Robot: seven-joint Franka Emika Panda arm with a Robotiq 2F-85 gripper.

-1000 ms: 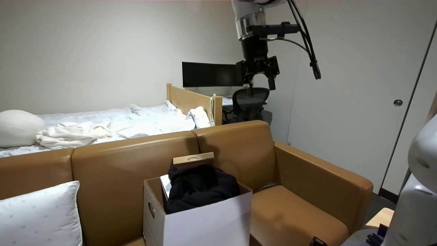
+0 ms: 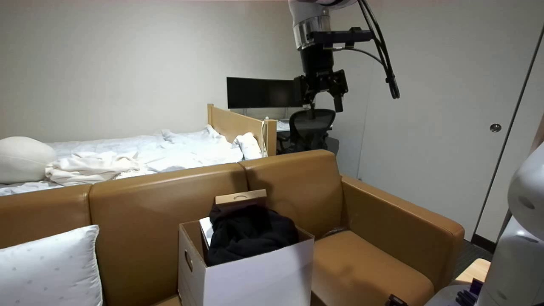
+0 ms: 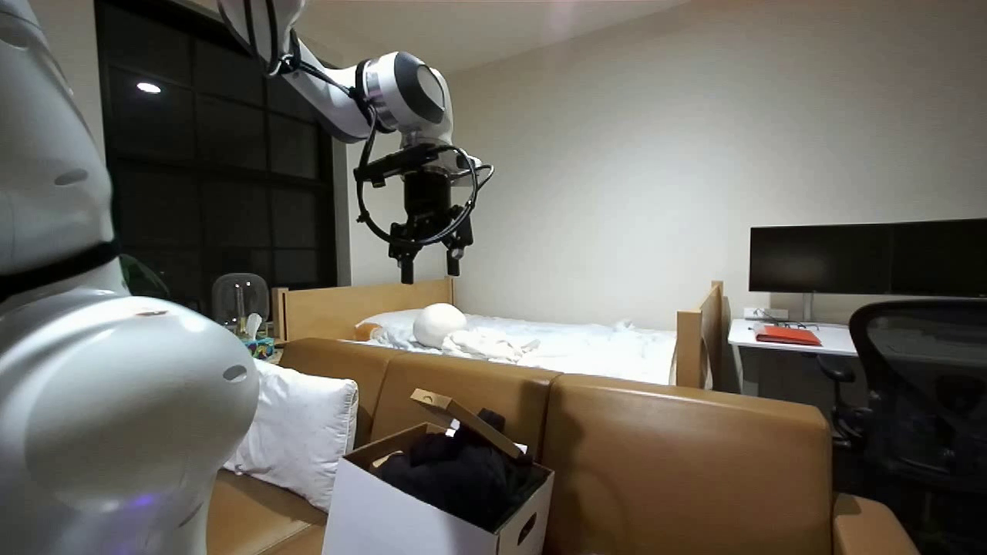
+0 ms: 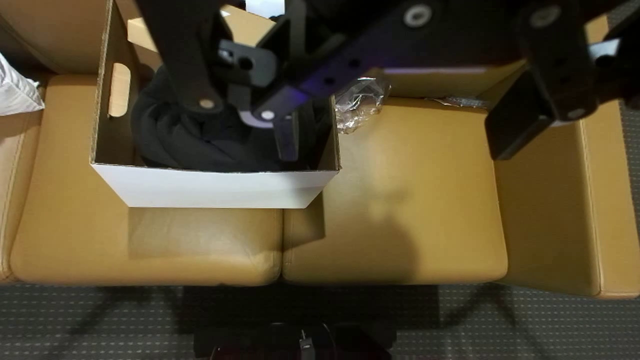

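High above the sofa, my gripper point(image 2: 324, 108) points downward and stands open, with nothing between its fingertips. In the second exterior view the same gripper point(image 3: 430, 270) hangs in front of the wall, its fingers apart. A white cardboard box point(image 2: 260, 280) rests on the sofa seat, well below the gripper. Black cloth point(image 2: 252, 234) is heaped inside it and rises past the rim. A brown cardboard piece point(image 2: 239, 198) sticks up at the back of the box. Seen from the wrist, the gripper spreads over the box's right side, and its parts hide some of the cloth point(image 4: 198, 135).
The brown sofa point(image 2: 375, 265) has bare seat to the right of the box, except for clear plastic wrapping point(image 4: 360, 102) near the backrest. A white pillow point(image 2: 51, 267) leans at the left. Behind the sofa are a bed point(image 2: 188, 150) and a desk chair point(image 2: 311, 127).
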